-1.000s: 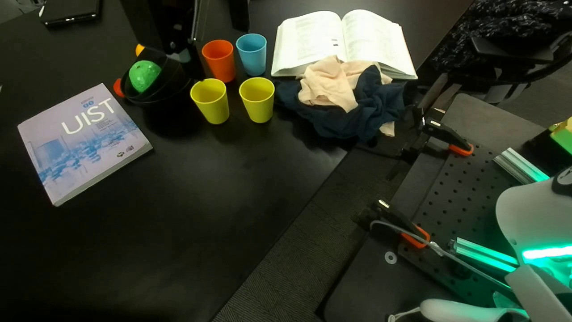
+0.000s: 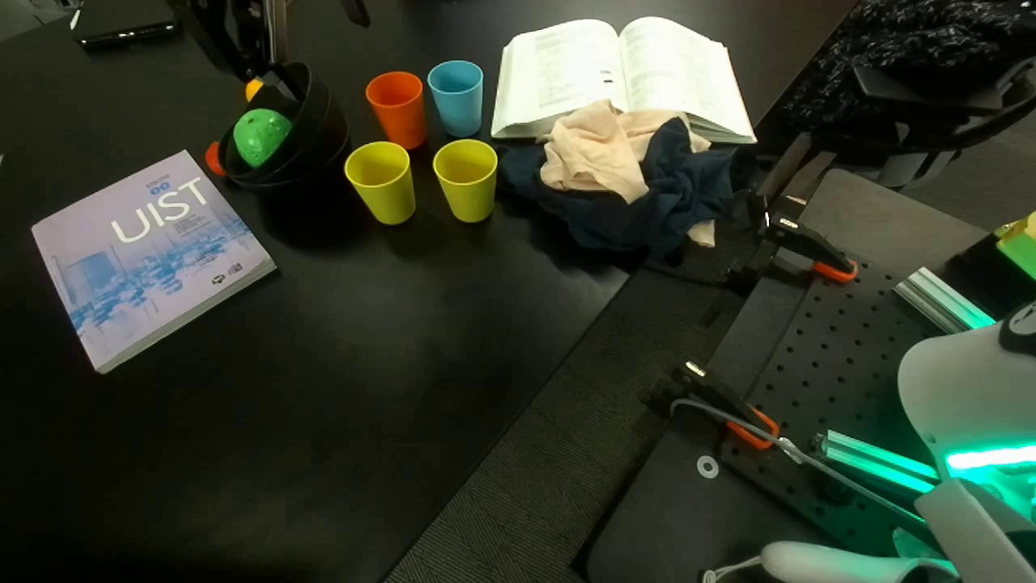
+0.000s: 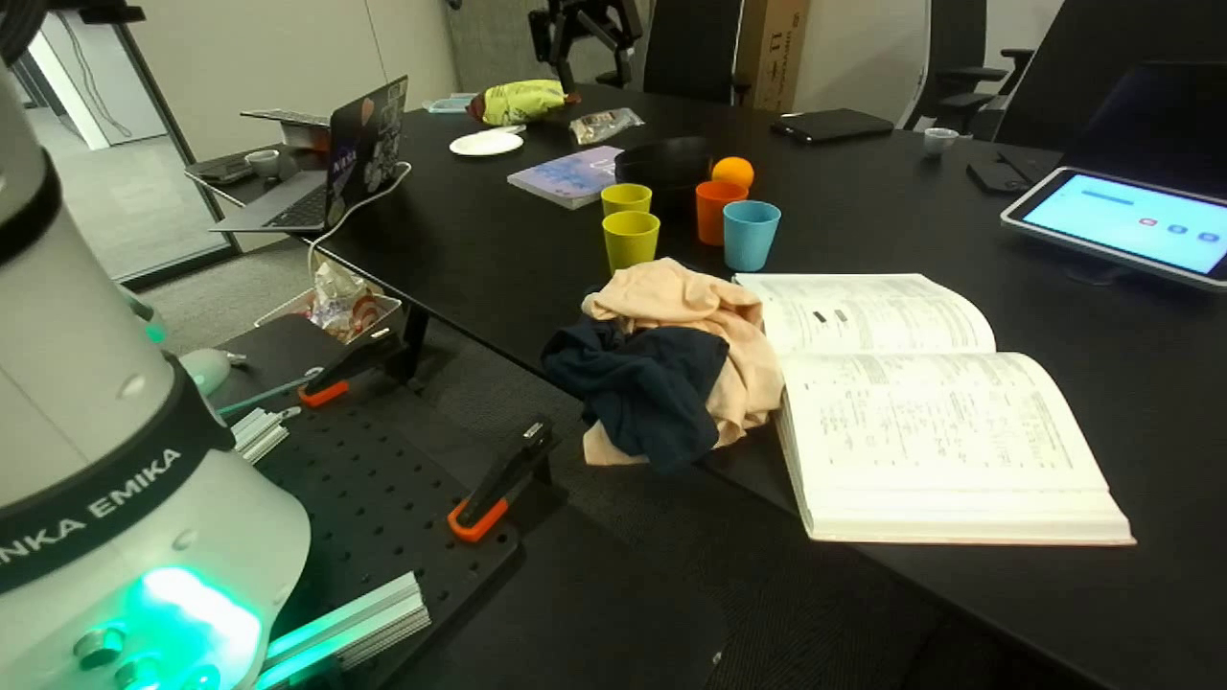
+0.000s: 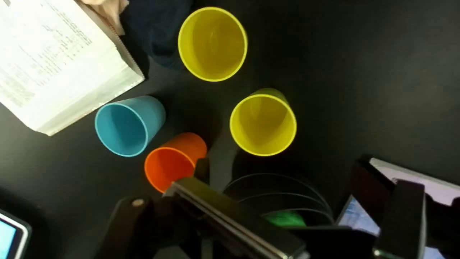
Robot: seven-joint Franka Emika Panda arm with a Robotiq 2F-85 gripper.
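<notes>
Black nested bowls stand tilted on the dark table, a green round object lying inside. My gripper is open in the wrist view, one finger over the near side of the bowls and the other finger toward the purple book. The green object in the bowls shows between them. Only part of the gripper shows at the top of exterior view 1, above the bowls. Beside the bowls stand an orange cup, a blue cup and two yellow cups, one nearer and one farther, all upright and apparently empty.
A purple book lies left of the bowls. An open book and crumpled cloths sit to the right of the cups. An orange ball and a tablet are also on the table. Its front part is clear.
In exterior view 1 the gripper has moved up and to the left, away from the cups. The bowls' right side is now uncovered. Cups, books and cloths stayed put.
</notes>
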